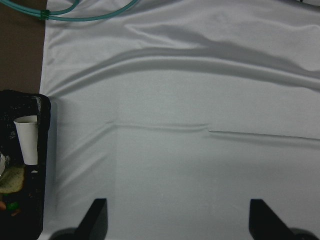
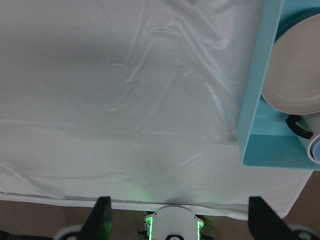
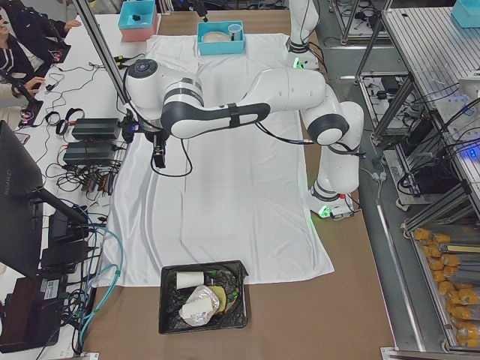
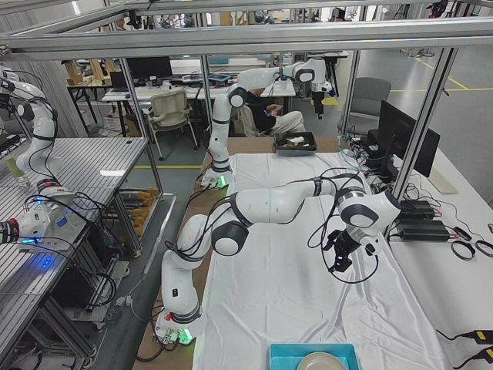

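Observation:
A black bin (image 3: 166,307) with white paper cups (image 1: 27,140), a crumpled wrapper and food scraps stands at one end of the white cloth (image 3: 225,217). A blue box (image 2: 252,120) at the other end holds plates (image 2: 295,65) and a mug (image 2: 311,137). My left gripper hangs open over the cloth, the bin at the left of its wrist view. My right gripper is also open above the cloth, the box at the right of its view. Neither has anything between its fingers.
Most of the cloth is bare. A monitor (image 3: 19,202), black boxes and cables crowd the side table, with a teal hose (image 1: 90,17) near the cloth's edge. A metal frame post (image 4: 420,123) rises beside the workspace.

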